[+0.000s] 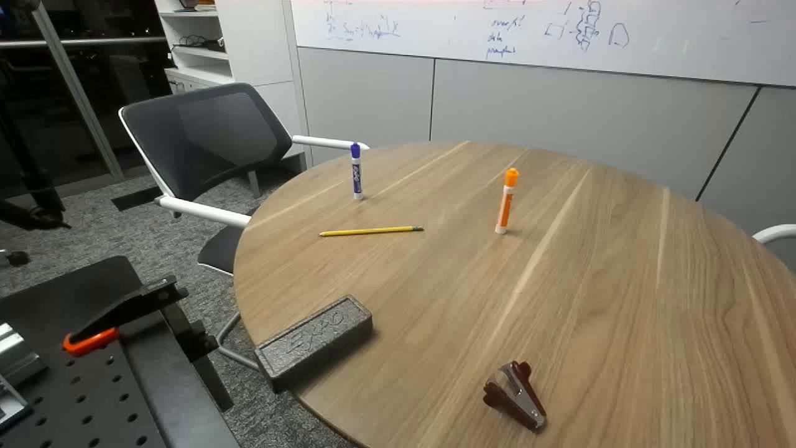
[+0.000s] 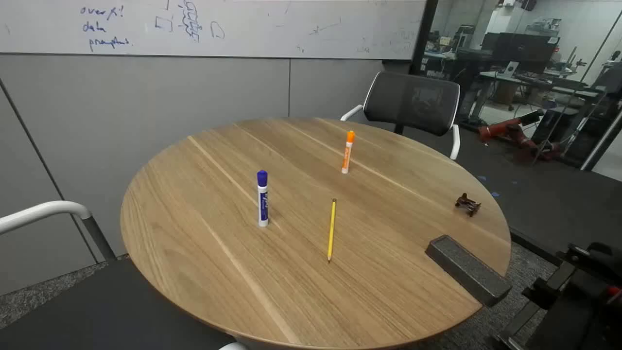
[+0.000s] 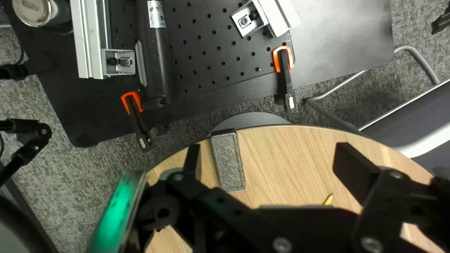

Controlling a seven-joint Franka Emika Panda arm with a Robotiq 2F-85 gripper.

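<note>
My gripper shows only in the wrist view. Its black fingers are spread wide, open, with nothing held. Below it lies a dark grey eraser near the rim of the round wooden table, one end overhanging the edge. Upright on the table are a blue-capped marker and an orange-capped marker. Between and in front of them a yellow pencil lies flat. A brown staple remover rests closer to the rim. The gripper body hides most of the tabletop in the wrist view.
Beside the table stands a black perforated bench with orange-ended clamps along its edge. Chairs sit around the table, and a whiteboard hangs on the wall behind. Much of the tabletop is bare.
</note>
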